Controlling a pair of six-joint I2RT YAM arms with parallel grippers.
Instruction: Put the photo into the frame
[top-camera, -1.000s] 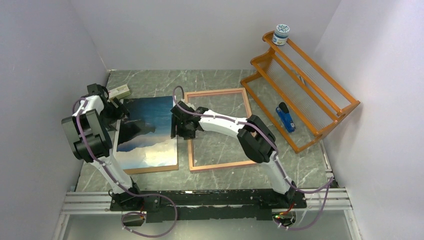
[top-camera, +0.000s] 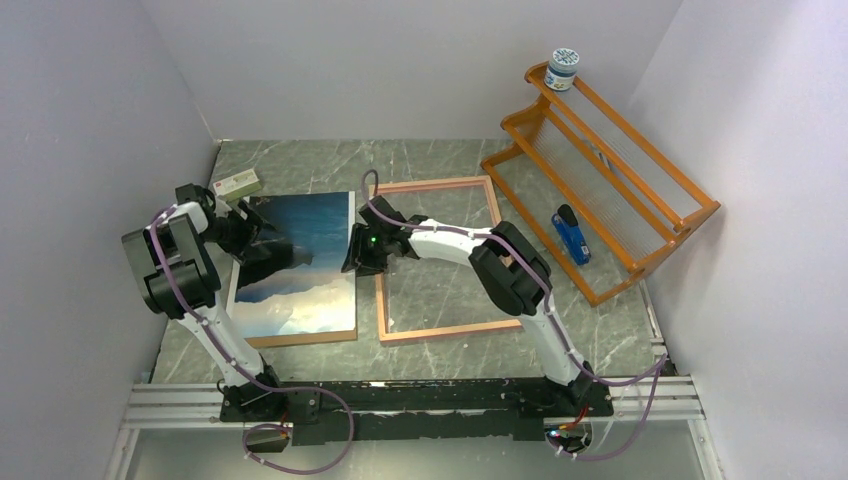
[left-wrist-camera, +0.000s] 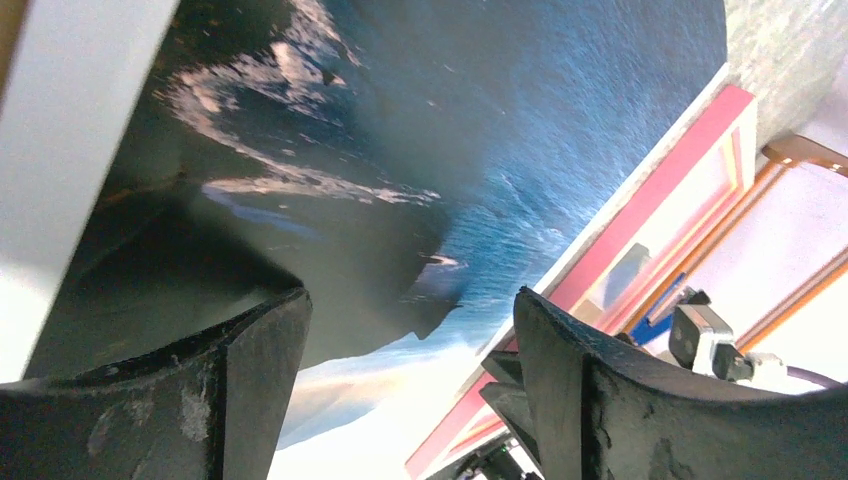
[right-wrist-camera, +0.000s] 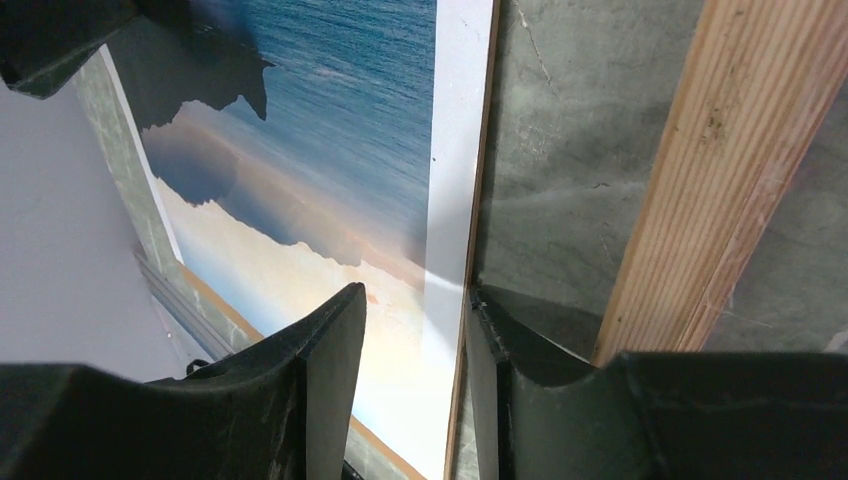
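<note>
The photo (top-camera: 300, 305), a seascape with dark rock on a board with a white edge, lies flat at the left of the mat. To its right lies the empty wooden frame (top-camera: 446, 330). My left gripper is open over the photo's upper left, its fingers apart just above the picture. My right gripper stands open at the photo's right edge, its fingertips on either side of the white border (right-wrist-camera: 452, 160), beside the frame's wooden rail (right-wrist-camera: 715, 150).
A wooden rack (top-camera: 630, 175) with a jar (top-camera: 561, 72) on top stands at the right, a blue tool (top-camera: 572, 240) within it. A small box (top-camera: 237, 184) lies behind the photo. Walls border the sides and back.
The left gripper has moved slightly right and down over the photo. The right gripper has shifted a little rightward, at the photo's edge.
</note>
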